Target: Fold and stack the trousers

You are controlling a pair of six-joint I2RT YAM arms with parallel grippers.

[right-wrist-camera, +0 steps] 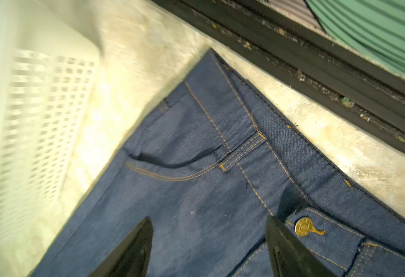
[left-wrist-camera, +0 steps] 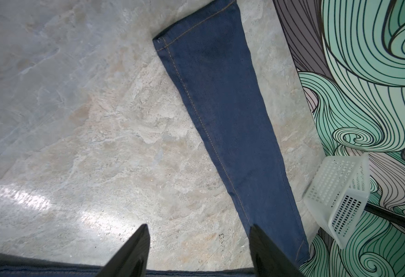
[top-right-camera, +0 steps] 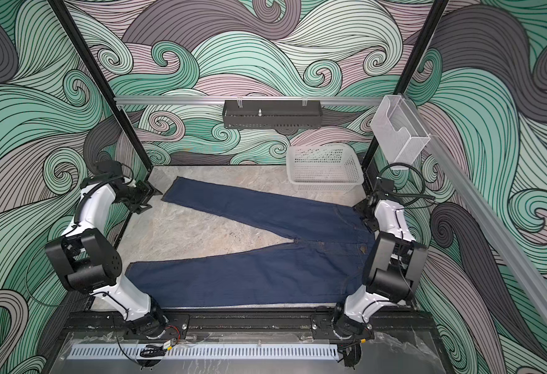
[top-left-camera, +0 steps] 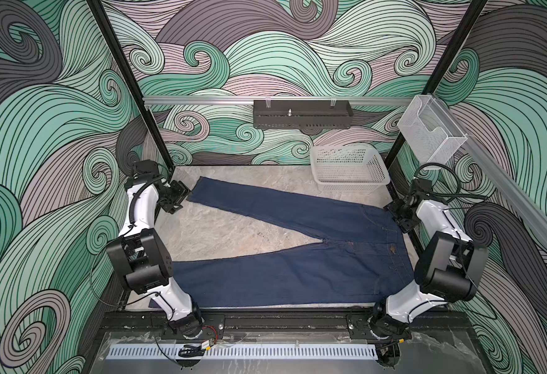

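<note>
Dark blue jeans (top-left-camera: pixel 273 274) lie flat on the stone-patterned table (top-left-camera: pixel 236 233), legs spread in a V, hems to the left, waistband at the right. My left gripper is open above the table at the upper leg's hem end, nothing between its fingers. My right gripper hangs open over the waistband end, near the front pocket and brass button (right-wrist-camera: pixel 303 226), holding nothing.
A white perforated basket (top-left-camera: pixel 349 185) stands at the back right, close beside the upper leg. A wire holder (top-left-camera: pixel 429 131) hangs on the right rail. Bare table shows between the legs and along the back.
</note>
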